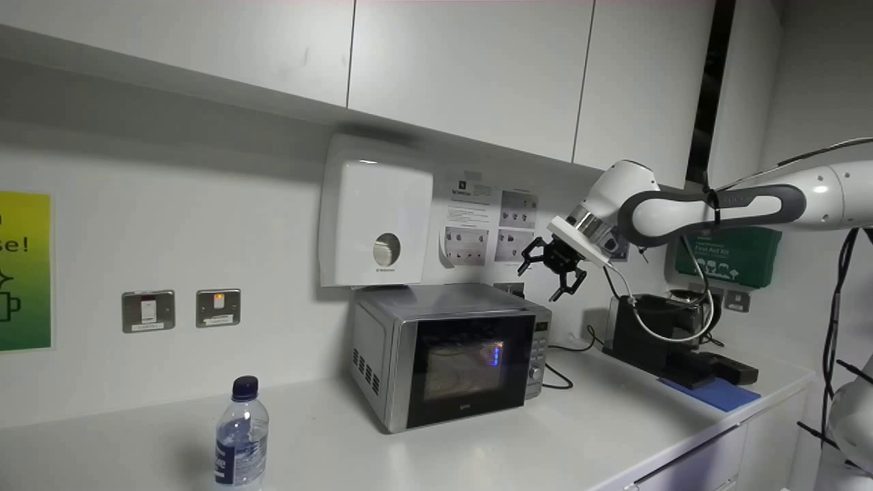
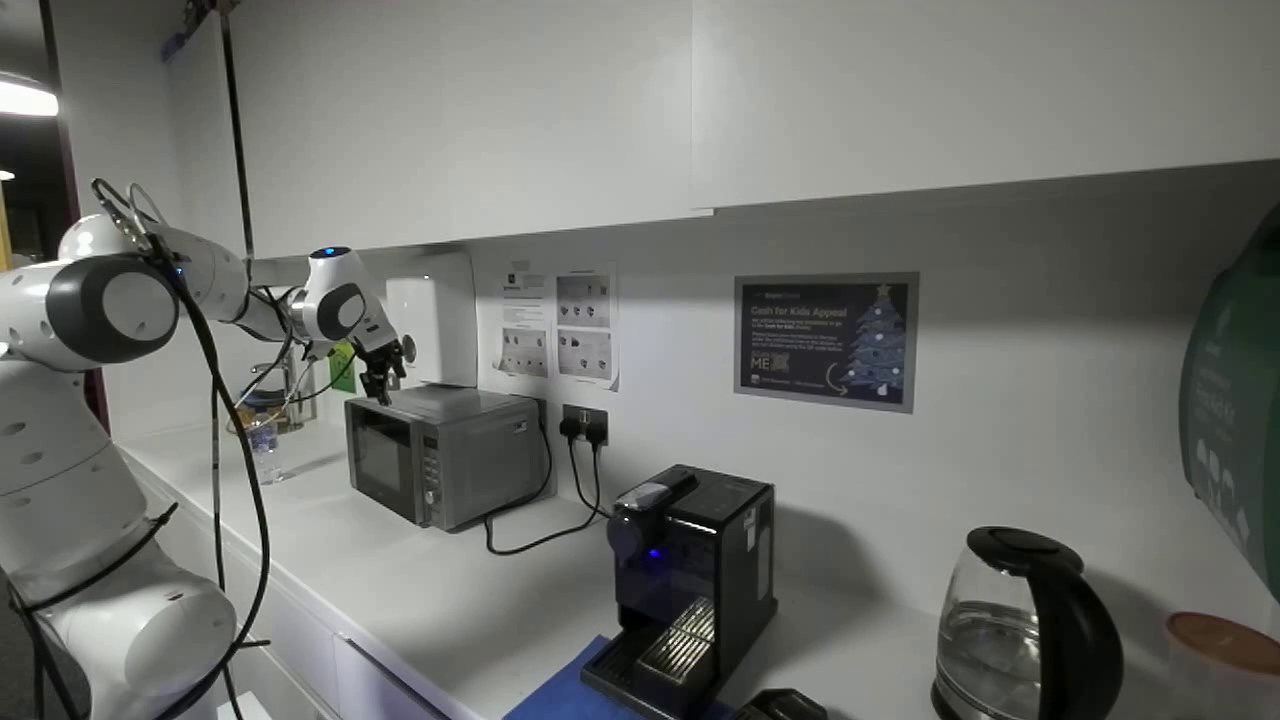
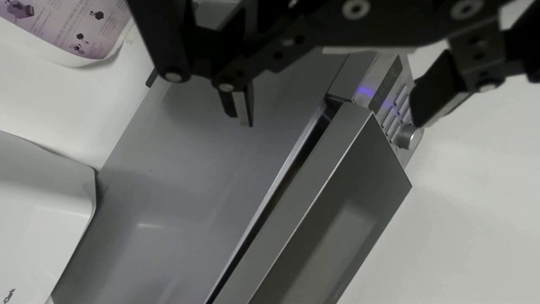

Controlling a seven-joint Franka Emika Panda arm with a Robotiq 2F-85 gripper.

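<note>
My gripper (image 1: 538, 285) stands open above the right front of the silver microwave (image 1: 385, 352), its fingers spread with nothing between them. In the wrist view, one finger (image 3: 246, 106) appears over the microwave's top and the other (image 3: 436, 93) beside the keypad and knob (image 3: 410, 137). Along the microwave door (image 3: 334, 213) runs a dark gap, wider near the control panel, so the door looks slightly ajar. From the far side, the gripper (image 2: 381, 394) shows above the microwave (image 2: 480, 450); its fingers are small there.
A water bottle (image 1: 242, 442) stands on the counter left of the microwave. To the right are a coffee machine (image 2: 720, 540) and a glass kettle (image 2: 1008, 624). Wall cupboards (image 1: 466, 65) overhang the counter. The counter (image 1: 491, 450) before the microwave is clear.
</note>
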